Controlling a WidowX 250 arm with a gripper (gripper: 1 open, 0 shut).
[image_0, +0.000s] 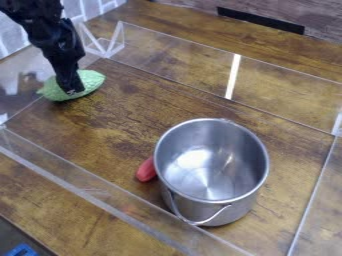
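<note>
My black gripper (70, 82) is down at the upper left, shut on a pale green oblong object (88, 82) that looks like a toy vegetable. Its fingertips are hard to make out against the dark body. A steel pot (211, 170) with a wire handle stands at the lower right, empty inside. A red object (146, 170) lies against the pot's left side, partly hidden by it.
Clear plastic walls (94, 200) border the wooden work surface (147, 110). The middle and upper right of the surface are clear. A dark blue item (16, 247) sits at the bottom left corner.
</note>
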